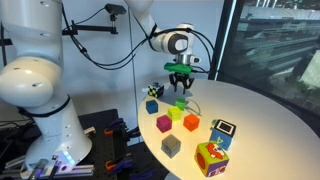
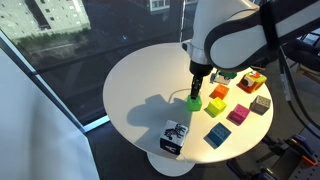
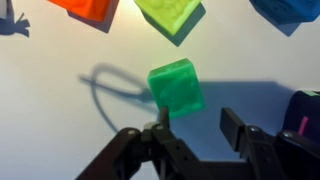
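Observation:
A small green cube (image 1: 181,102) rests on the white round table, near the arm's side of the other blocks. Over it hangs my gripper (image 1: 180,86), pointing down with its fingers apart. In the wrist view the green cube (image 3: 176,88) lies just beyond the fingertips, slightly left of the middle of the gap, and nothing is between the fingers of the gripper. From the second exterior view, the green cube (image 2: 194,103) appears directly under the gripper (image 2: 196,88); whether they touch is hard to tell there.
Close to the green cube are a yellow-green cube (image 3: 172,10), an orange cube (image 3: 88,8) and a blue cube (image 3: 290,8). A pink cube (image 1: 164,124), a grey cube (image 1: 171,146) and a patterned box (image 2: 173,137) also stand on the table. Much of the tabletop (image 2: 140,80) is bare.

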